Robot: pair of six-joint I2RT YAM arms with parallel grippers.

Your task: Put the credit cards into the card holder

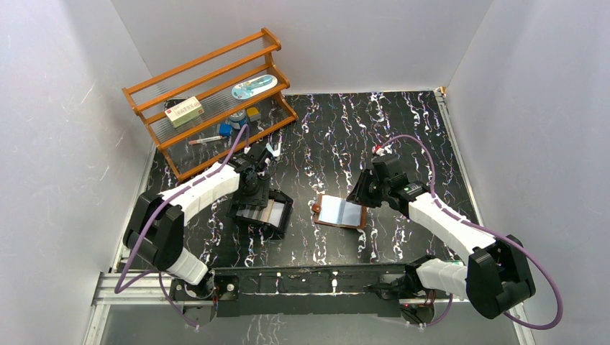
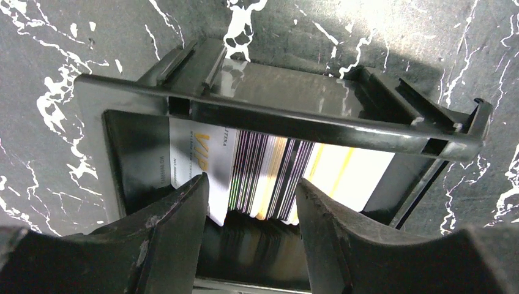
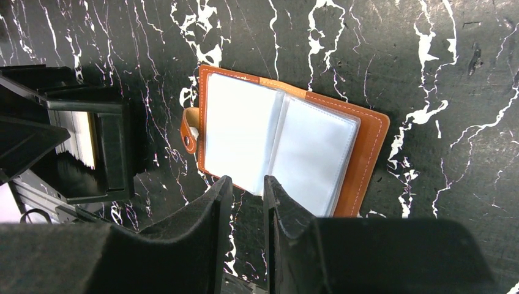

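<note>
In the left wrist view a row of credit cards (image 2: 269, 171) stands on edge inside a black box (image 2: 318, 125). The white card with gold "VIP" lettering (image 2: 199, 147) is at the row's left end. My left gripper is open over the box, its fingers apart in front of the cards and nothing gripped. One finger (image 2: 194, 199) overlaps the VIP card's lower part; contact cannot be judged. The brown card holder (image 3: 370, 153) lies spread on the table, clear sleeves (image 3: 312, 150) facing up. My right gripper hovers by its near edge, fingers slightly apart and empty.
A wooden rack (image 1: 208, 93) with a small carton (image 1: 184, 111) and other items stands at the back left. Bare marble tabletop (image 1: 302, 215) separates box and holder. The back right of the table is clear.
</note>
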